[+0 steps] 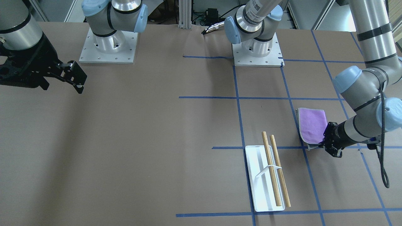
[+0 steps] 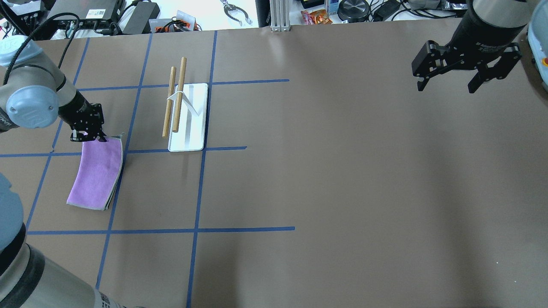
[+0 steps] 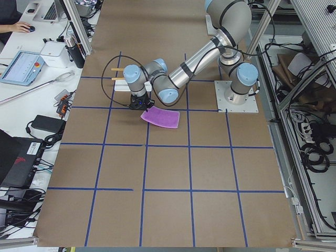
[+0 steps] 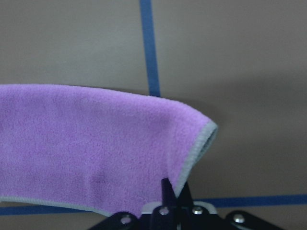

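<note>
A folded purple cloth [image 1: 311,124] with grey-green edging lies on the taped table grid, seen also in the left view [image 3: 163,118] and top view [image 2: 95,174]. My gripper [image 1: 326,145] is at one of its corners, shut on the cloth, as the wrist view shows: the edged corner [image 4: 192,143] runs in between the black fingertips. The rest of the cloth [image 4: 86,143] spreads out beside the fingers.
A white tray [image 1: 258,188] with two wooden sticks [image 1: 275,180] sits beside the cloth. Another black gripper [image 2: 465,64] hangs over the far side. Further arm bases [image 1: 258,60] stand at the back. The middle of the table is clear.
</note>
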